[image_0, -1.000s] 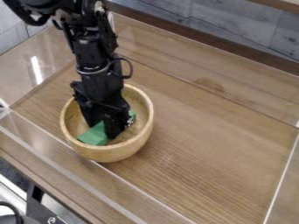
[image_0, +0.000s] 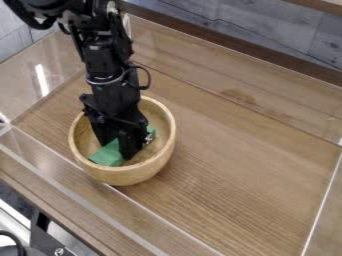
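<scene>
A round pale wooden bowl (image_0: 159, 165) sits on the wooden table at the left of centre. My black gripper (image_0: 120, 140) reaches down into it, over a green object (image_0: 108, 155) lying inside. The fingertips are dark and overlap the object, so I cannot clearly see how far they are closed or exactly what is between them.
The wooden tabletop (image_0: 254, 160) is bare to the right and behind the bowl. A grey-brown wooden wall (image_0: 267, 25) runs along the back right. The table's edge crosses the lower left, with dark space beyond it.
The gripper and arm have shifted very slightly within the bowl; the bowl and green object stay nearly in place.
</scene>
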